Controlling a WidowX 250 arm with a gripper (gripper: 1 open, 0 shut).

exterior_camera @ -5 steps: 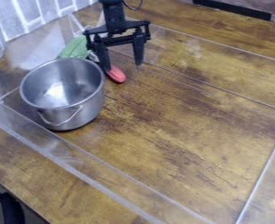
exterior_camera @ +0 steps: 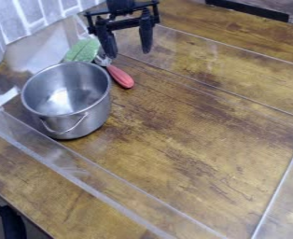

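Note:
My black gripper (exterior_camera: 125,41) hangs at the top centre of the camera view, its two fingers spread apart with nothing visible between them. Below it lies a utensil with a red handle (exterior_camera: 120,77), next to a green leafy-looking item (exterior_camera: 82,50) that is partly hidden behind the pot. A steel pot (exterior_camera: 67,110) with a wire handle stands at the left, in front of both.
The wooden counter (exterior_camera: 199,140) is clear across the middle and right. A patterned light cloth or wall (exterior_camera: 24,28) runs along the back left, and a dark edge borders the back right.
My gripper has risen up and slightly back, away from the red handle, which now shows more fully. The pot and utensil look unmoved.

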